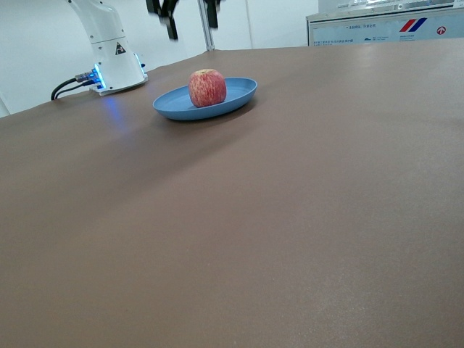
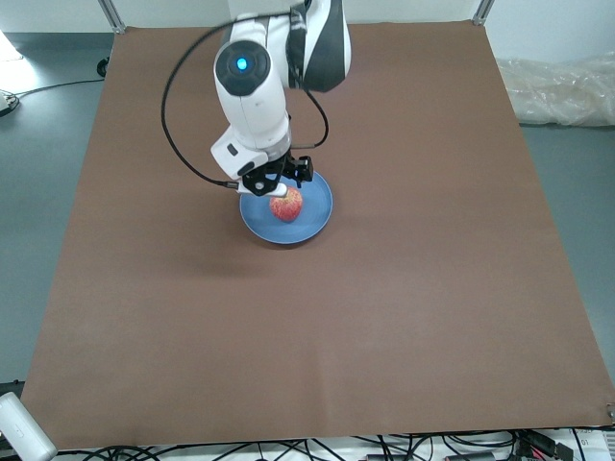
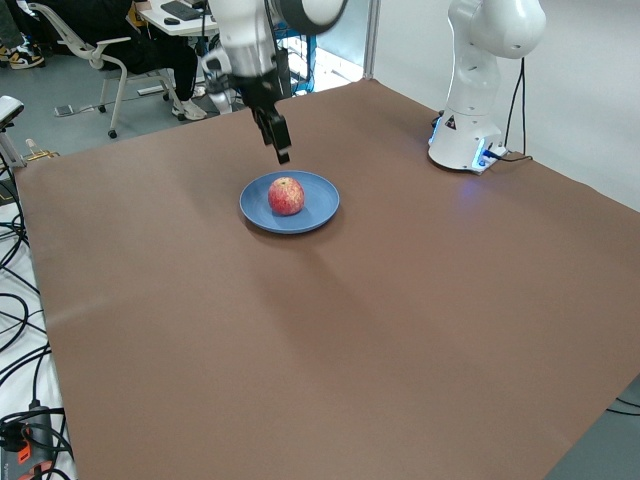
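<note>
A red apple (image 2: 286,206) sits on a round blue plate (image 2: 306,223) in the middle-back of the brown table; it also shows in the top view (image 1: 207,88) and the right view (image 3: 286,196). My gripper (image 1: 191,27) hangs above the plate and apple, apart from them, its two black fingers spread with a gap between them and nothing in it. In the left view the gripper partly overlaps the plate's far side.
The brown table (image 2: 317,336) is otherwise bare. The white arm base (image 3: 460,145) stands at the table's edge. Cables run along one edge; a chair and a seated person (image 3: 150,55) are beyond the table.
</note>
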